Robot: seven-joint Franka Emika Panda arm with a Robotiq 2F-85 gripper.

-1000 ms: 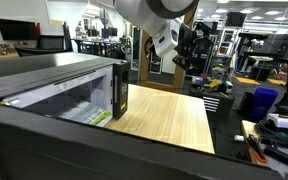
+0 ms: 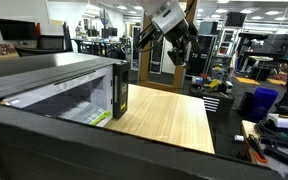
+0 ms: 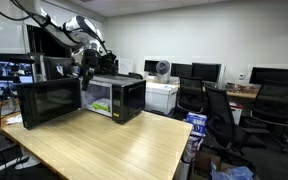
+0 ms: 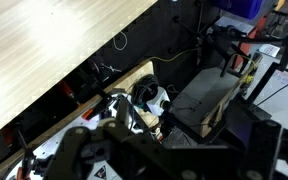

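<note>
A black microwave [image 3: 131, 97] stands on the wooden table with its door [image 3: 46, 101] swung open. Something yellow-green [image 2: 101, 118] lies low inside its pale cavity. My gripper [image 2: 178, 66] hangs in the air above the table, apart from the microwave in exterior view 1. In exterior view 2 the dark gripper [image 3: 87, 70] shows in front of the open cavity and above the table. Dark gripper parts fill the bottom of the wrist view, with no object clearly seen in them. Whether the fingers are open or shut is too dark and small to make out.
The wooden tabletop [image 2: 169, 117] is otherwise bare. Beyond its edge, the wrist view shows cables [image 4: 149, 92] and equipment on a lower level. Office chairs [image 3: 229, 117] and a blue-and-white box [image 3: 194, 137] stand past the table in exterior view 2.
The white wrist section of the arm has risen and tilted slightly in exterior view 1. The microwave and table look the same.
</note>
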